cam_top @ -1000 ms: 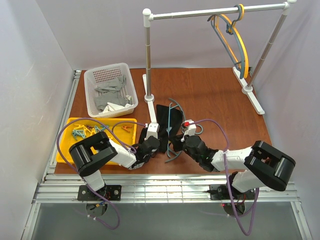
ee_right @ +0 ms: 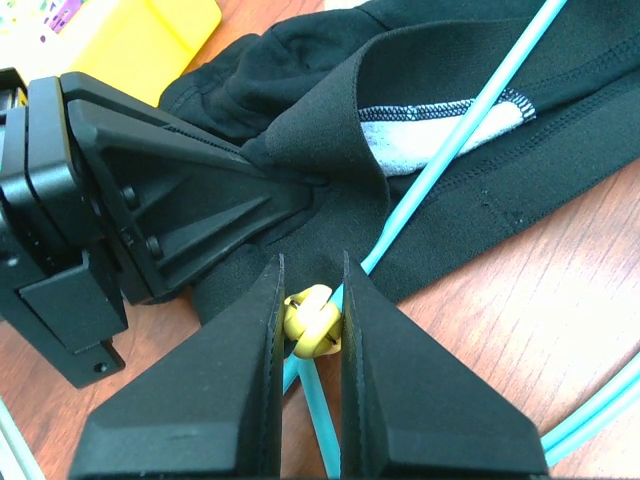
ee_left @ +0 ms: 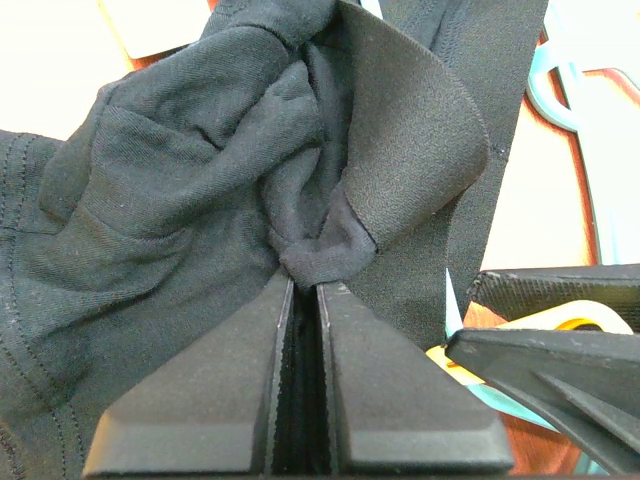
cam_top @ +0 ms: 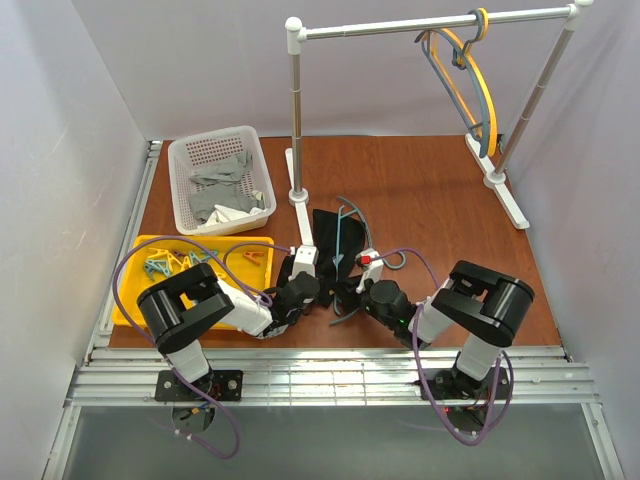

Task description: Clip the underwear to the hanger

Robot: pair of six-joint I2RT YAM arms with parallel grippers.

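Observation:
Black underwear lies on the table under both grippers, bunched and folded in the left wrist view. A light blue hanger lies across it. My left gripper is shut on the dark fabric, its fingertips at a bunched fold. My right gripper is shut on a yellow clip, right at the blue hanger's bar and beside the underwear. The left gripper's black body shows next to it in the right wrist view.
A yellow tray of clips sits at the left, a white basket of clothes behind it. A rack stands at the back, with hangers on its bar. The table's right part is clear.
My right arm has drawn left and slightly toward the front, its gripper shifting a little left over the hanger. The left arm stays put.

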